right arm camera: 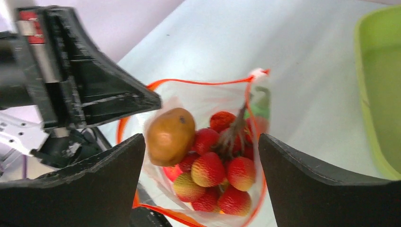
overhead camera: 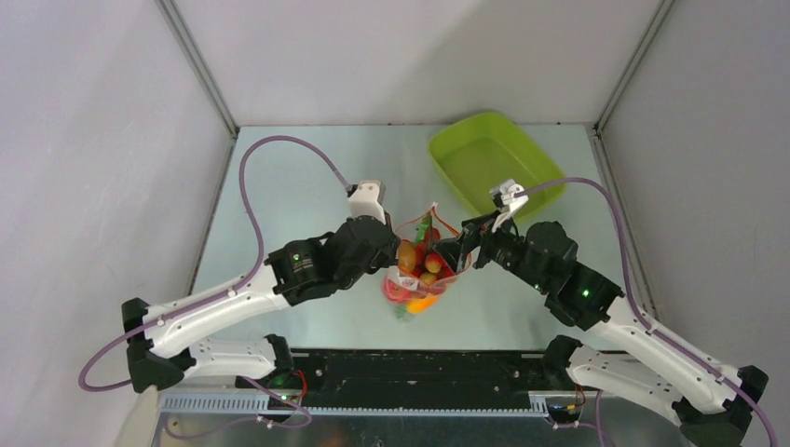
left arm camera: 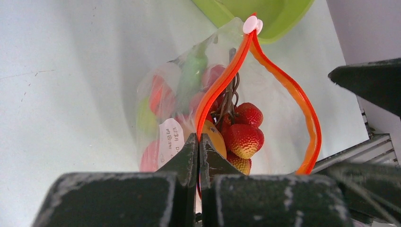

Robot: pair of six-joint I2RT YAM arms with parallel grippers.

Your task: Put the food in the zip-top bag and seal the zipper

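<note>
The clear zip top bag (overhead camera: pixel 417 289) stands open mid-table, full of food: strawberries (right arm camera: pixel 208 168), an orange-brown round item (right arm camera: pixel 170 135), red and green pieces. Its orange zipper (left arm camera: pixel 302 104) gapes, with a pinkish slider (left arm camera: pixel 253 24) at one end. My left gripper is shut at the near rim, only the thin zipper edge showing at its fingertips. My right gripper is open above the bag's mouth on the right, nothing held between its fingers.
A green bin (overhead camera: pixel 494 158), empty where visible, sits at the back right. The table (overhead camera: pixel 279 177) is clear on the left and along the front.
</note>
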